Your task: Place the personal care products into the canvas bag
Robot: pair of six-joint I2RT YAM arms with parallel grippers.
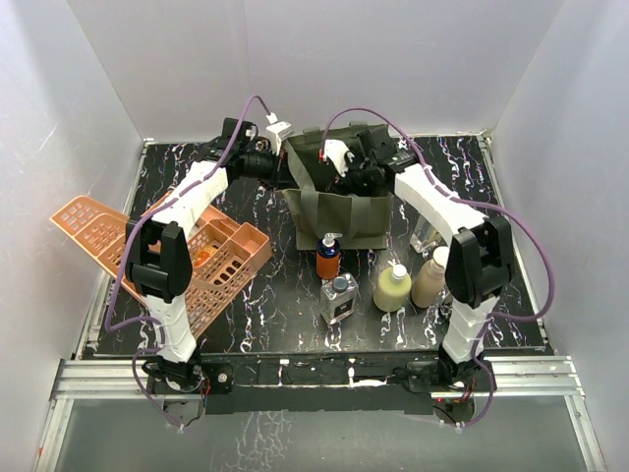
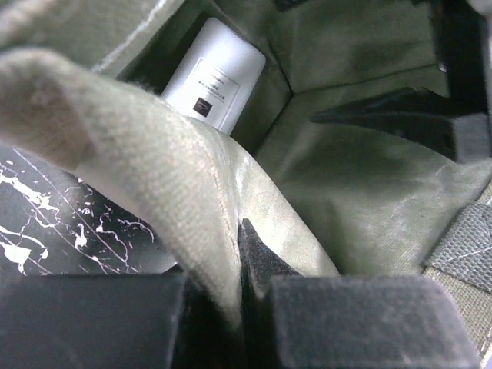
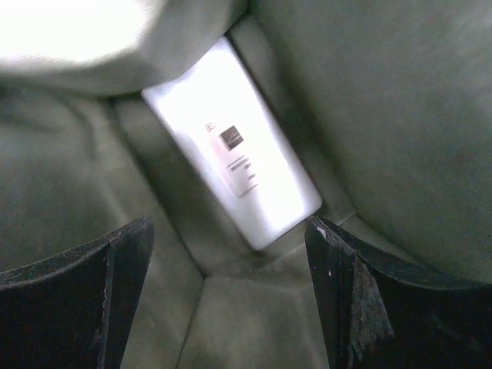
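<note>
The olive canvas bag [image 1: 339, 221] stands at the back centre. My left gripper [image 1: 280, 162] is shut on the bag's left rim fabric, which runs between its fingers in the left wrist view. My right gripper [image 1: 342, 172] is down inside the bag, part open, with nothing visible between its fingers in the right wrist view. A white bottle lies in the bag beyond it, also visible in the left wrist view [image 2: 215, 73]. In front stand an orange bottle [image 1: 327, 258], a silver bottle [image 1: 339, 303], a yellow-green bottle [image 1: 391, 291] and a beige bottle [image 1: 430, 280].
An orange plastic basket [image 1: 231, 270] sits at the left. A clear bottle [image 1: 425, 234] is right of the bag, partly behind my right arm. The front left of the black marble table [image 1: 265, 315] is occupied by the orange basket.
</note>
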